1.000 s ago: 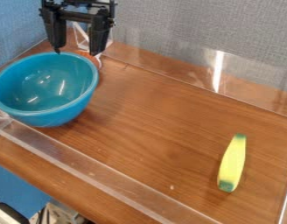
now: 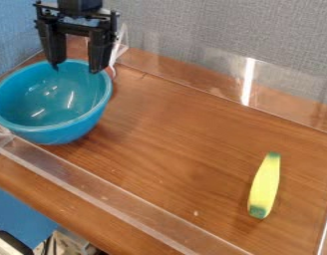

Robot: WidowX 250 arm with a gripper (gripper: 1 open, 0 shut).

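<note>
My black gripper [image 2: 77, 50] hangs at the top left, above the back part of a blue bowl [image 2: 53, 118], fingers open and pointing down with nothing between them. A yellow banana-like object with green ends [image 2: 263, 184] lies alone on the right of the wooden table [image 2: 173, 149]. Something pale and red behind the gripper is partly hidden.
A clear raised edge runs along the table's front and back. A grey textured wall stands behind. The middle of the table is bare. Blue floor and a dark object show at the lower left.
My gripper has moved left and slightly down over the bowl. The bowl and the yellow object are unmoved.
</note>
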